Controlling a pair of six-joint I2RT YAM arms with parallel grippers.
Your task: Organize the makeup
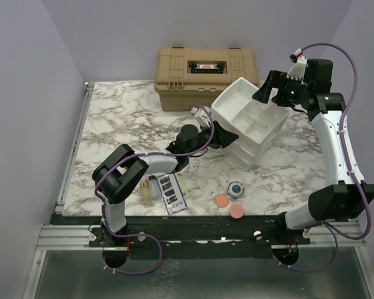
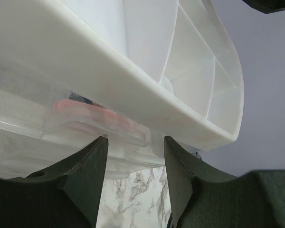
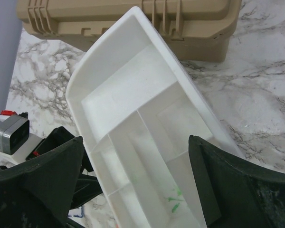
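A white tiered organizer [image 1: 249, 124] stands at the table's centre right, its upper tray empty of items [image 3: 123, 85]. My left gripper [image 1: 223, 138] is at its front left; in the left wrist view its fingers [image 2: 85, 190] are apart, just below the upper tray's rim, before a clear drawer front [image 2: 95, 123] with something pink behind it. Whether they touch it is unclear. My right gripper [image 1: 268, 87] hangs open over the organizer's back right. On the front table lie an eyeshadow palette [image 1: 173, 194], bottles [image 1: 146, 193], a round silver item [image 1: 235, 189] and pink discs [image 1: 236, 211].
A tan toolbox [image 1: 204, 87] stands along the back, close behind the organizer. The left part of the marble table [image 1: 112, 112] is clear, as is some space at the front right.
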